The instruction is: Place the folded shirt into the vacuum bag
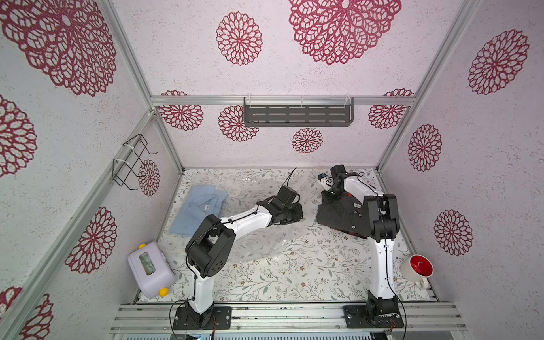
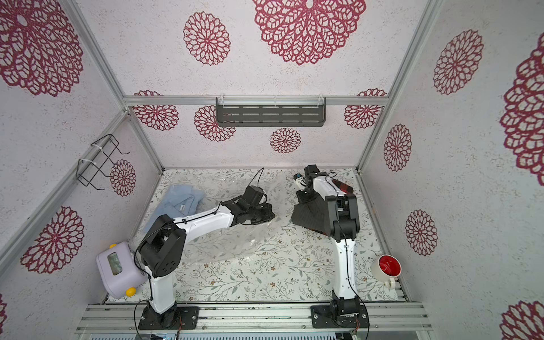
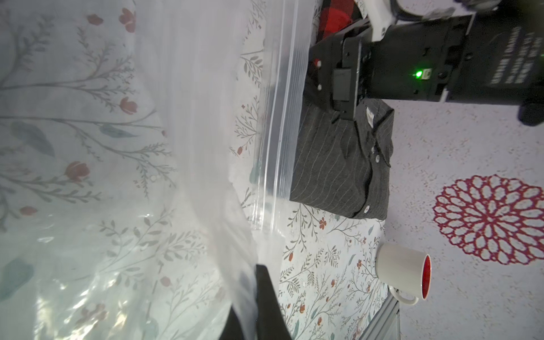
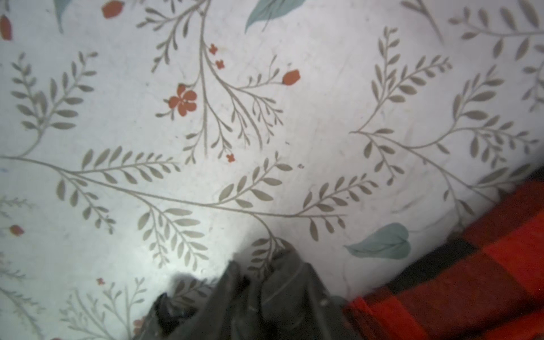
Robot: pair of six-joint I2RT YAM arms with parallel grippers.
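Note:
The clear vacuum bag lies across the middle of the table, its ridged zip edge on the right. My left gripper is shut on the film near this mouth, with a fold of plastic pinched between its fingers. A folded dark grey striped shirt lies right of the bag, outside it. My right gripper is at the shirt's back left corner. Grey cloth bunches up in the right wrist view and hides its fingers, so their gap cannot be judged.
Red-and-black checked cloth shows beside the grey shirt. A folded light blue shirt lies at the left. A purple box stands front left, a red-lined mug front right. The front middle of the table is free.

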